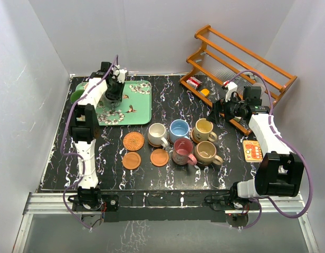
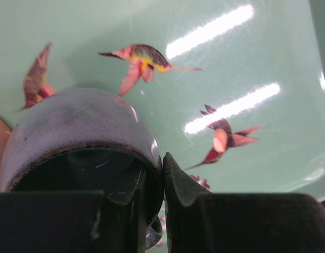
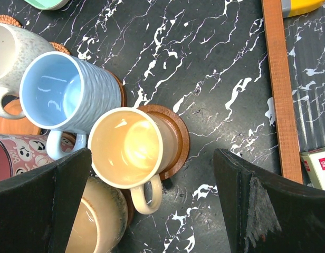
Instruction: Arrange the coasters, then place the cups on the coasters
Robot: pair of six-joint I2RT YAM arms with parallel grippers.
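Note:
My left gripper is over the green tray at the back left. In the left wrist view its fingers are shut on the rim of a grey cup, dark inside. Coasters lie on the table: a woven one and plain ones. My right gripper stands open at the right, above the table beside a yellow mug, with nothing between its fingers.
Several mugs on coasters, including a blue mug and a pink mug, fill the middle front. A wooden rack stands at the back right. The front left table is clear.

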